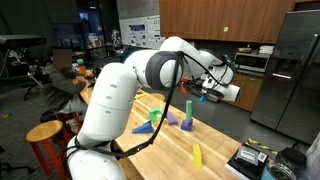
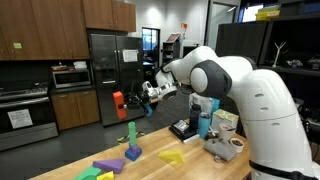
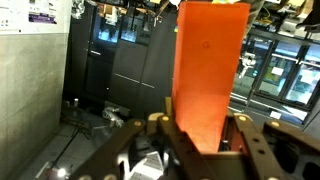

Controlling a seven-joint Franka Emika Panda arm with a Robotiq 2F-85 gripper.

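An orange-red block point(image 3: 205, 70) stands upright between the dark fingers of my gripper, shut on its lower end, in the wrist view. Exterior view 2 has the red block point(image 2: 120, 105) held out to the left of the gripper point(image 2: 133, 99), above the level of the tabletop. On the table, a green block point(image 1: 189, 108) rests upright on a dark blue block point(image 1: 186, 125); the held block is up and apart from both. A yellow block point(image 1: 197, 155) lies alone nearer the front.
Purple point(image 1: 172, 118), blue point(image 1: 143, 128) and green pieces point(image 1: 155, 117) crowd the table's left part. A black device point(image 1: 247, 160) and a dark jar point(image 1: 291, 160) occupy the right edge. Bare wood surrounds the yellow block.
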